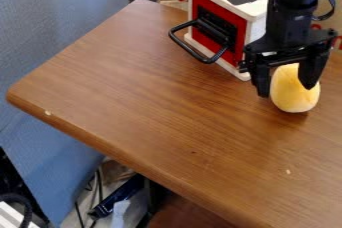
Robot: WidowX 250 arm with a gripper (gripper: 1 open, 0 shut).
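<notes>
My black gripper point(286, 80) hangs at the right of the camera view over a pale yellow, rounded object point(295, 96) standing on the wooden table point(147, 102). Its dark fingers straddle the top of that object; whether they touch it is unclear. Just behind and left stands a white and red box point(215, 34) with a black handle point(201, 51) sticking out at its front.
The left and front of the tabletop are clear. A blue padded surface point(47, 52) lies beyond the left edge, with cables and clutter below the table. Cardboard stands behind the box and arm.
</notes>
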